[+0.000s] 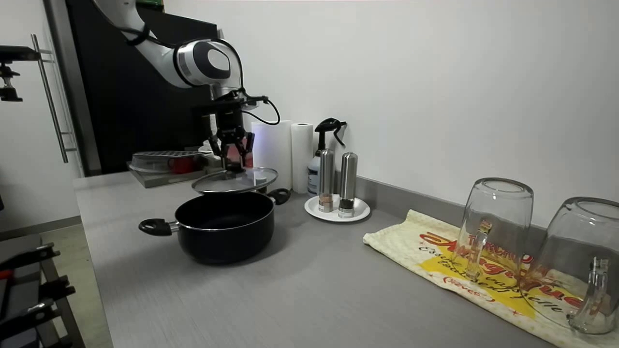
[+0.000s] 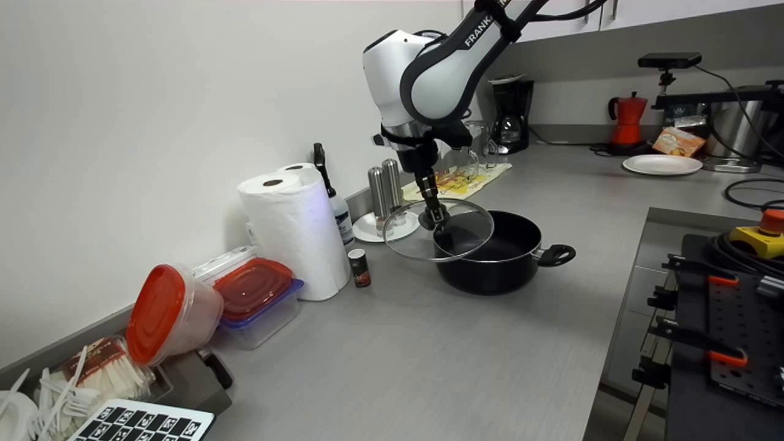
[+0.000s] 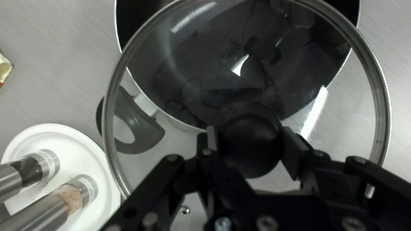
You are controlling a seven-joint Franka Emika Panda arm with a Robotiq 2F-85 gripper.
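A glass lid [image 1: 215, 183] with a steel rim hangs in the air, its black knob [image 3: 249, 144] clasped between the fingers of my gripper. Beneath and beyond it stands a black pot [image 1: 225, 238] on the counter. The lid overlaps only part of the pot's opening in the wrist view, reaching past the rim on the side nearer the gripper. In exterior view 2 the lid [image 2: 411, 248] sits left of the pot's centre [image 2: 500, 271] and looks tilted. One pot handle [image 3: 136, 127] shows through the glass.
Two metal grinders [image 1: 326, 180] stand on a white plate [image 1: 358, 212] close to the pot's handle. Paper towel rolls [image 2: 297, 235] and a small dark jar [image 2: 359, 269] are near the wall. Open counter [image 2: 441, 367] lies in front. Glass mugs [image 1: 493, 232] rest on a cloth.
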